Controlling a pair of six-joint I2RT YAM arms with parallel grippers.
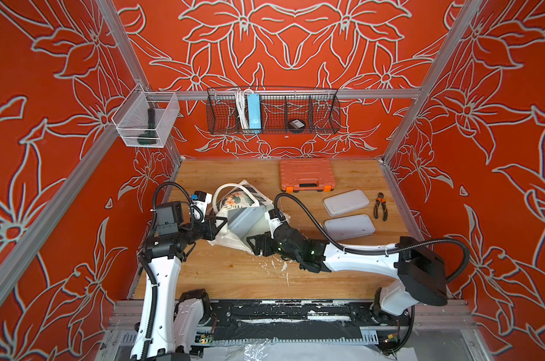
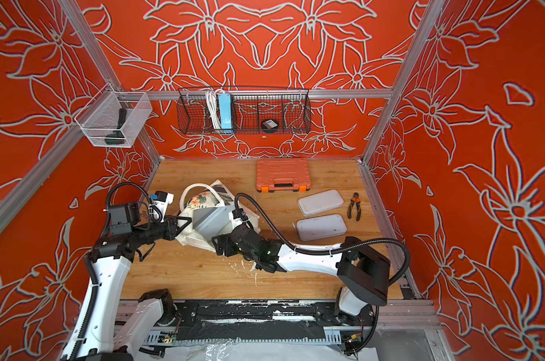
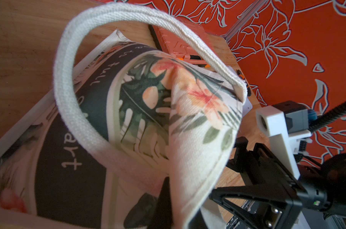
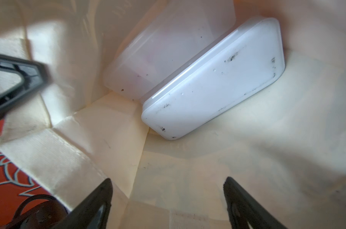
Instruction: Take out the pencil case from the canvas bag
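The printed canvas bag (image 1: 239, 198) lies open on the table, its pale cases inside. My left gripper (image 1: 218, 222) is at the bag's left side, shut at the rim; in the left wrist view cloth crosses its fingertips, so what is between them is unclear. My right gripper is open and reaches into the bag's mouth. Before it, a white pencil case (image 4: 213, 80) stands on its side against a translucent case (image 4: 169, 45), with nothing between the fingers.
An orange toolbox (image 1: 306, 171) lies at the back, two white lids or cases (image 1: 345, 201) and pliers (image 1: 380, 206) on the right. A wire basket (image 1: 272, 111) hangs on the back wall. Bare table is in front of the bag.
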